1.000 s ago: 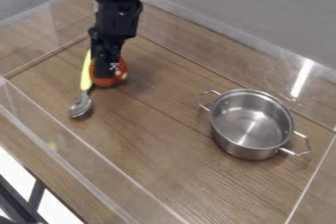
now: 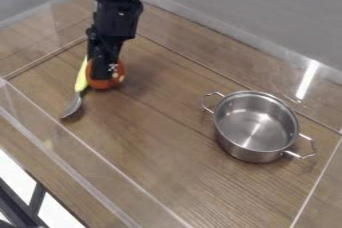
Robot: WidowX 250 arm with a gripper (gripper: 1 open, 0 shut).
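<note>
The black gripper point(image 2: 104, 58) reaches down from the top left onto a round orange-red object point(image 2: 115, 78), shut on it, its fingers partly hiding that object. Just left of it lies a spoon with a yellow handle point(image 2: 80, 76) and a metal bowl end point(image 2: 70, 109) pointing toward the front.
A steel pot point(image 2: 254, 122) with two handles stands on the right of the wooden table point(image 2: 167, 172). Pale walls border the table at the back, and the middle of the surface is clear.
The gripper and orange-red object have shifted very slightly left, and the spoon has moved a little left with them. The pot is unchanged.
</note>
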